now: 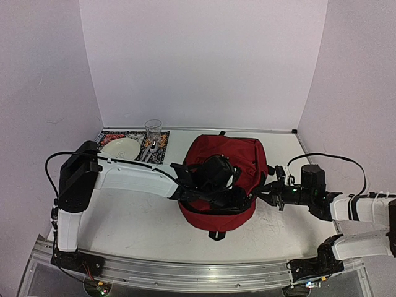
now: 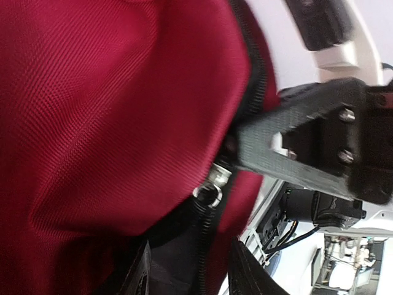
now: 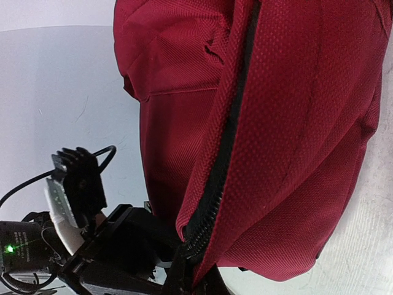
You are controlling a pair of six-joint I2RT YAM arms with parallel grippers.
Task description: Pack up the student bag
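The red student bag (image 1: 201, 219) lies on the table with its zipped mouth partly open toward the front. In the left wrist view, a metal zipper pull (image 2: 209, 192) hangs at the end of the black zip. My left gripper is over the bag's opening, its two fingers apart below the pull, with the black zip visible between them. At the bag's right side, my right gripper is shut on the zipped edge of the red fabric (image 3: 209, 246). The bag's inside is mostly hidden by the left arm in the top view.
A white plate (image 1: 121, 148), a clear glass (image 1: 153, 129) and cutlery (image 1: 149, 151) rest on a patterned mat (image 1: 163, 141) at the back left. Bare table lies in front of and left of the bag. Walls rise at the back and both sides.
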